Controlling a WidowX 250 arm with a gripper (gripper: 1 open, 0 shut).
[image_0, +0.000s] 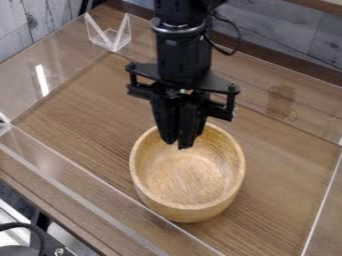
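Observation:
My black gripper (181, 122) hangs from the top centre, over the back part of a round pale wooden bowl (187, 185). Its lower end partly covers the bowl's far rim. Whether its fingers are open or shut, or hold anything, I cannot tell from this angle.
The wooden table (80, 120) is clear to the left and right of the bowl. A grey panel (281, 20) lines the back. Clear plastic pieces stand at the left edges, and a black cable shows at the lower left corner.

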